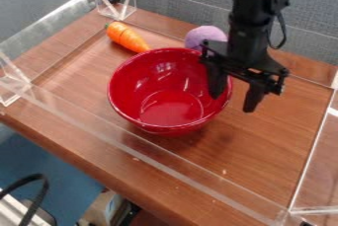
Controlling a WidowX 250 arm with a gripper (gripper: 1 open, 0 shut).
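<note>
A large red bowl (158,102) sits upright on the wooden table near the middle. My black gripper (235,87) is lowered at the bowl's right side, one finger over or inside the rim and the other outside it to the right. Whether it is closed on the rim I cannot tell. Behind the bowl lie an orange carrot (126,37) to the upper left and a light purple round object (205,37), partly behind my arm.
Clear plastic barriers edge the wooden table (238,161) on several sides. The table is bare at the front and right of the bowl. A grey wall stands at the back.
</note>
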